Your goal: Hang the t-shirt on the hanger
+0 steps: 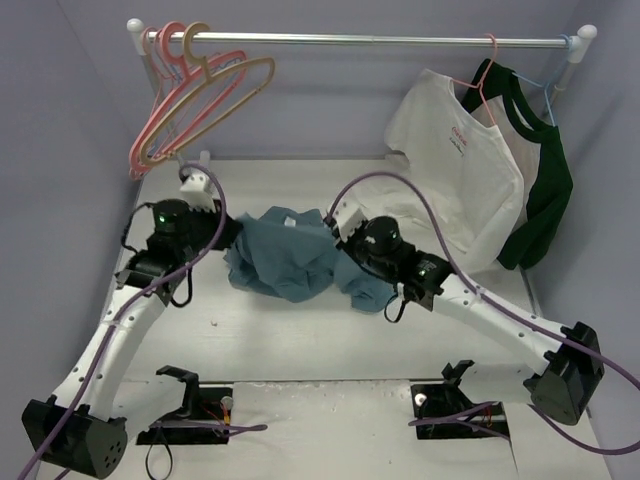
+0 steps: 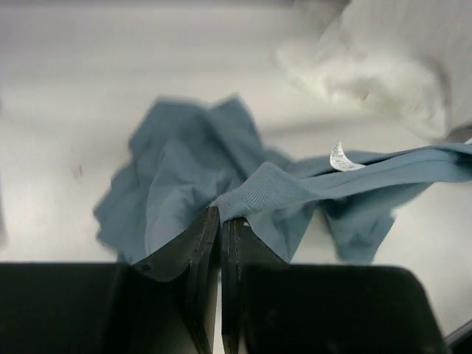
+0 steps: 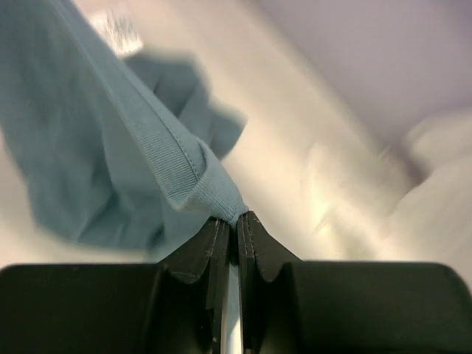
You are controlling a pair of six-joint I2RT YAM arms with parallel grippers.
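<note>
The blue-grey t-shirt (image 1: 280, 260) is bunched on the white table, with one edge pulled taut between my grippers. My left gripper (image 1: 228, 225) is shut on that edge at the left; in the left wrist view its fingertips (image 2: 210, 236) pinch a ribbed band, and a white tag (image 2: 344, 161) shows. My right gripper (image 1: 338, 225) is shut on the edge's other end, folded at the fingertips in the right wrist view (image 3: 247, 243). Empty pink and beige hangers (image 1: 195, 100) hang at the rail's left.
A metal rail (image 1: 360, 40) spans the back. A white shirt (image 1: 450, 160) and a green-trimmed shirt (image 1: 545, 190) hang at its right, the white one draping onto the table. The table's front (image 1: 300, 360) is bare.
</note>
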